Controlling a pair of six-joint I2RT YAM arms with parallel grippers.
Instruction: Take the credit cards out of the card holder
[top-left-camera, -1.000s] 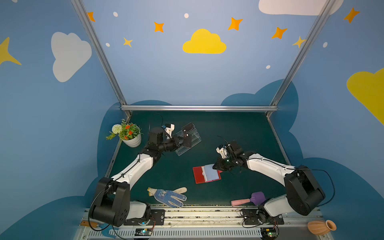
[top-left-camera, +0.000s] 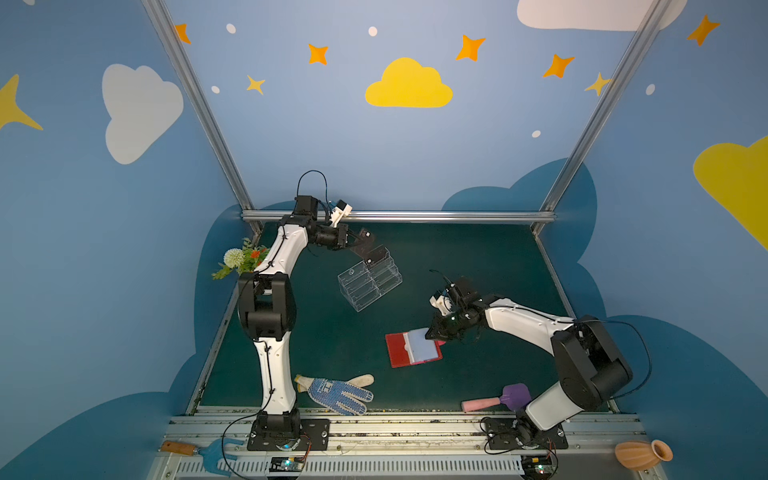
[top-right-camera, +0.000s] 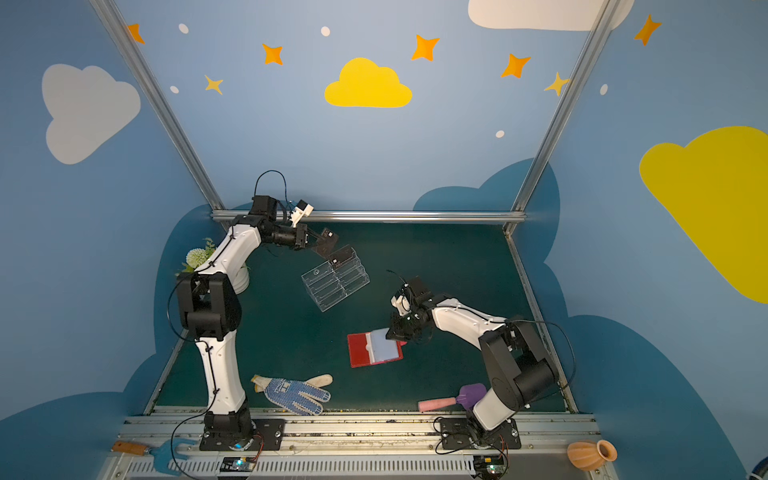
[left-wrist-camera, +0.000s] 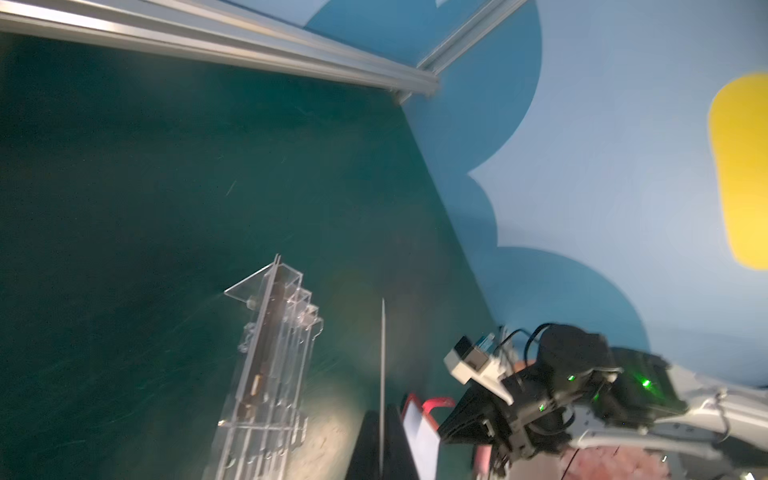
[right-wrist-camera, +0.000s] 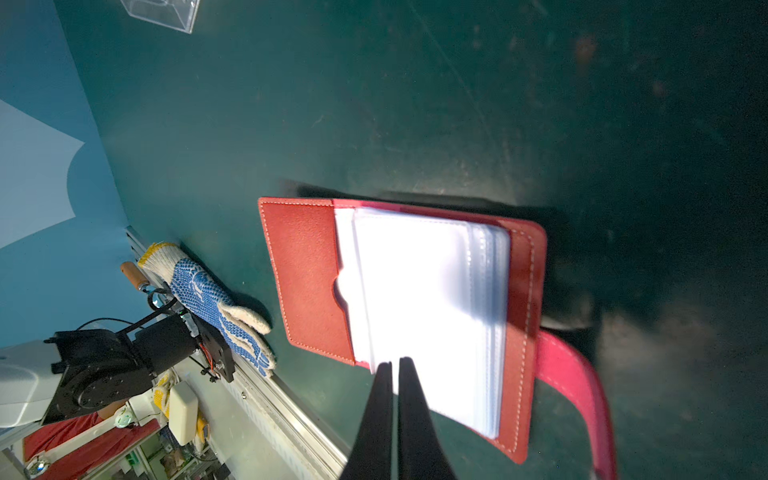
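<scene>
At the back left, my left gripper (top-left-camera: 350, 240) is shut on a thin dark card (top-left-camera: 363, 241), seen edge-on in the left wrist view. It hangs by a clear tiered acrylic rack (top-left-camera: 360, 289) with another dark card (top-left-camera: 376, 255) in its back slot. Lower in the middle lies an open red card holder (right-wrist-camera: 301, 268) with pale plastic sleeves (right-wrist-camera: 420, 304); whether cards are inside them cannot be told. My right gripper is shut over the holder's near part, with nothing visible between its fingers.
A flower pot (top-right-camera: 241, 280) stands at the left, behind my left arm. A blue dotted glove (top-left-camera: 336, 393) lies at the front left, a purple trowel (top-left-camera: 515, 397) at the front right. The back right of the green table is clear.
My left gripper has moved back and a little left from over the rack, carrying the dark card. The right arm has shifted slightly, its gripper staying over the holder.
</scene>
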